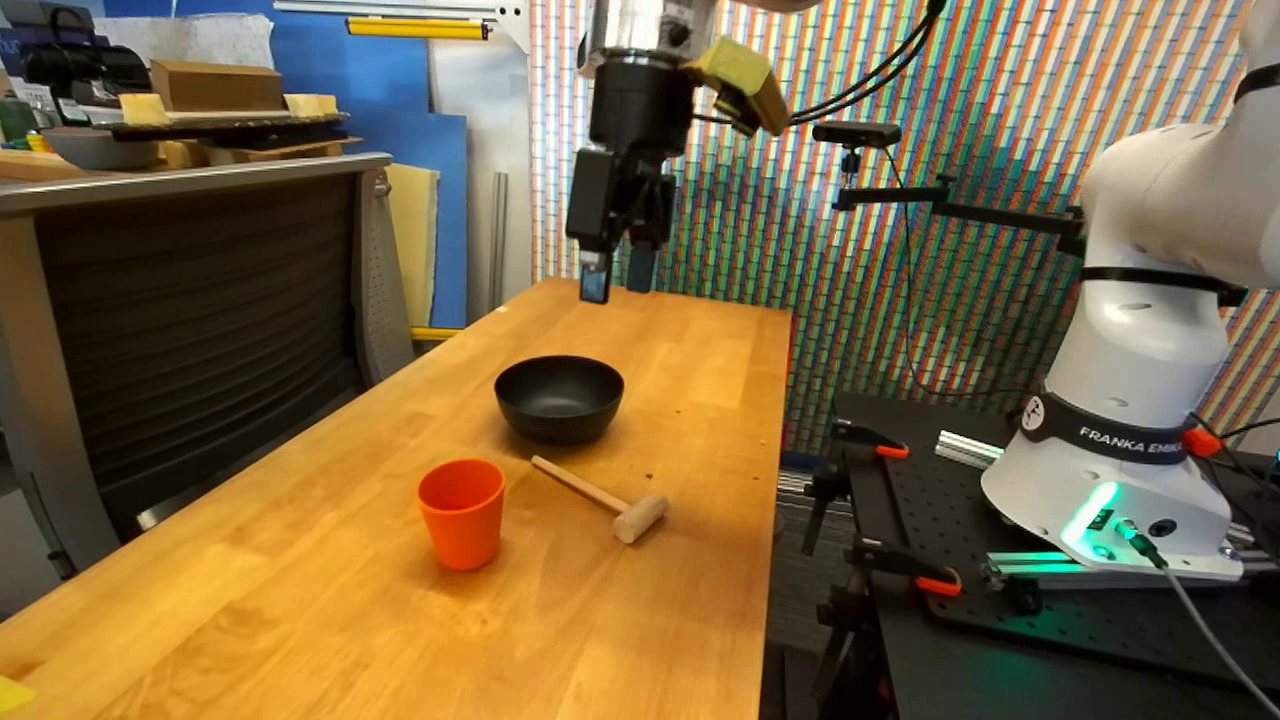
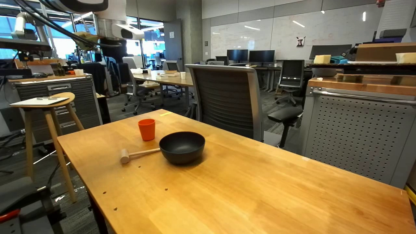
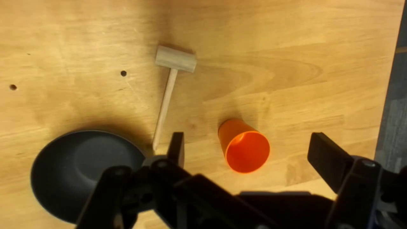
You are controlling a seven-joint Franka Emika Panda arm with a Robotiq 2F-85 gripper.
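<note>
An orange cup (image 1: 462, 516) stands upright on the wooden table, its mouth facing up. Close by lies a wooden mallet (image 1: 596, 492), its handle end beside a black bowl (image 1: 559, 400). High above the tabletop, my gripper (image 1: 618, 288) is open and empty, pointing down. From the wrist, the cup (image 3: 246, 149) appears between the spread fingers, well below them. There the mallet (image 3: 168, 87) is in full view, while the left finger assembly covers part of the bowl (image 3: 84, 168).
The bare table (image 2: 273, 191) has wide free room around the objects. A grey-framed chair (image 1: 204, 300) stands along one long side. The arm's base (image 1: 1104, 444) sits on a black stand across a gap from the table.
</note>
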